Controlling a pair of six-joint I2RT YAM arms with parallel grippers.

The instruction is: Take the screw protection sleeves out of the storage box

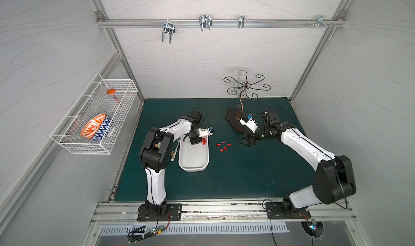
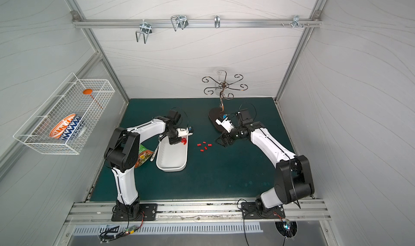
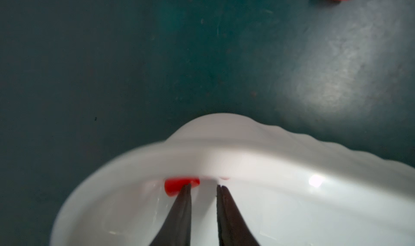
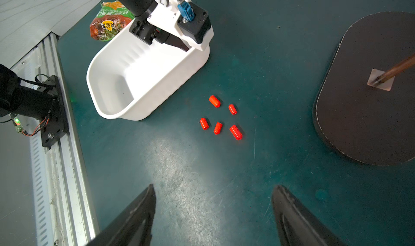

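Inside the far end of the white storage box (image 1: 193, 161), red sleeves (image 1: 204, 140) lie by the wall. My left gripper reaches into the box there, open by a narrow gap. One red sleeve (image 3: 178, 185) shows just behind its left fingertip; a sliver of another is mostly hidden by the rim. On the mat right of the box, several red sleeves (image 4: 217, 128) lie loose in a small cluster. My right gripper hovers to the right of that cluster, fingers apart and nothing between them.
A dark-based metal stand (image 4: 367, 94) with curled arms is behind the right gripper. Left of the box are a food packet (image 4: 111, 23) and a thin white-handled tool (image 2: 154, 154). A wire basket (image 1: 97, 122) hangs on the left wall. The front right mat is clear.
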